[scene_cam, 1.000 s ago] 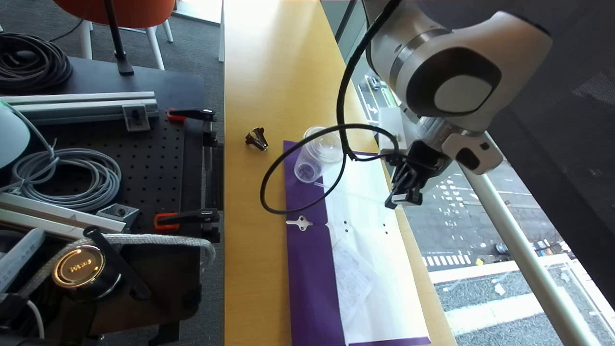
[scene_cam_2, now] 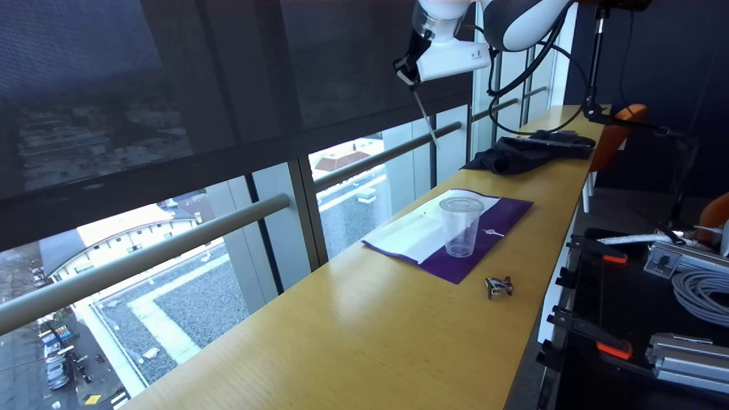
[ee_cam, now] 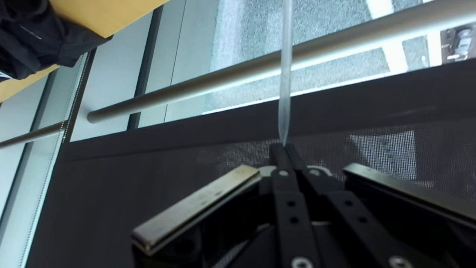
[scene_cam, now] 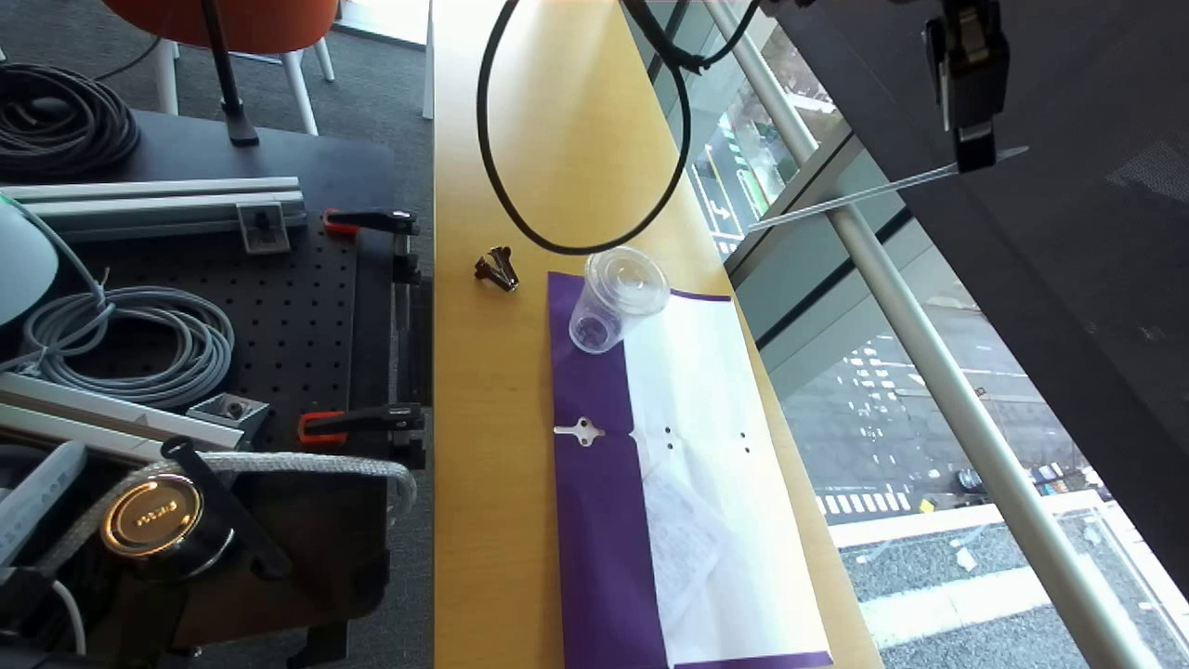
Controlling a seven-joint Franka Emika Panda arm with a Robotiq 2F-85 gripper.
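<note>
A thin translucent straw (ee_cam: 285, 67) sticks out from the fingertips of my gripper, which is shut on one end of it. In exterior view 1 the gripper (scene_cam: 976, 156) hangs at the upper right, and the straw (scene_cam: 853, 200) crosses in front of the window. Exterior view 2 has the gripper (scene_cam_2: 408, 76) high above the table, the straw (scene_cam_2: 425, 115) slanting down from it. A clear plastic cup with a lid (scene_cam_2: 459, 229) stands upright on the purple and white folder (scene_cam: 602, 535), well apart from the straw.
On the wooden table (scene_cam: 496, 502) a small metal staple remover (scene_cam_2: 499, 286) lies near the folder. Dark cloth (scene_cam_2: 529, 151) is heaped farther along. A window rail (scene_cam: 947, 357) and dark blind (scene_cam_2: 225, 82) border one side. The table's near end in exterior view 2 is clear.
The arm has swung up and away from the folder, toward the upper right of exterior view 1, carrying the straw. Its cable loop has risen too. The cup and staple remover have stayed put.
</note>
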